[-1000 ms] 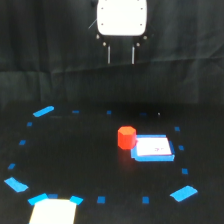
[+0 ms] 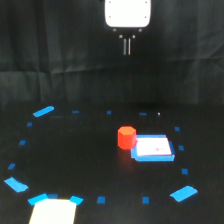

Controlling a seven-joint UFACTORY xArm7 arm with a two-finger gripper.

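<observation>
A red, roughly hexagonal block (image 2: 126, 138) is on the dark table at the left side of a blue-rimmed, white-centred tray (image 2: 154, 157). The block overlaps the tray's left edge in this view; whether it rests on the rim or only stands against it, I cannot tell. High above the table, at the top of the view, hangs my white gripper (image 2: 126, 47). Its two thin fingers (image 2: 124, 46) are drawn close together, with nothing visible between them. It is well clear of both block and tray.
Blue tape pieces mark the table, including a strip at the far left (image 2: 43, 111) and one at the front right (image 2: 184, 193). A pale cream square (image 2: 53, 212) lies at the front left, cut off by the frame. Open table surrounds the block and tray.
The fingers, wide apart a second ago, have come together. The gripper is now slightly higher and a little farther right in the view. Block and tray look unmoved.
</observation>
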